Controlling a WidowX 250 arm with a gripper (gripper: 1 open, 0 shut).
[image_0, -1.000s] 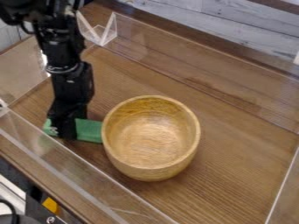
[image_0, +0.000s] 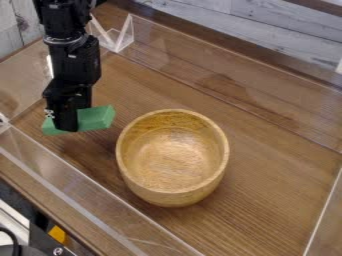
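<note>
My black gripper (image_0: 70, 108) hangs at the left, shut on a green block (image_0: 94, 119). The block is held slightly tilted, just left of a round yellow-tan bowl (image_0: 171, 183). The fingertips are partly hidden against the dark body of the gripper and the block.
The wooden table (image_0: 247, 90) is clear to the right of the bowl and behind it. A pale wall runs along the back. Clear rails or edges run along the left front and the right side, and a small yellow object lies low at the front left.
My gripper has risen and moved a little left, carrying the green block up and away from the bowl. The bowl is where it was.
</note>
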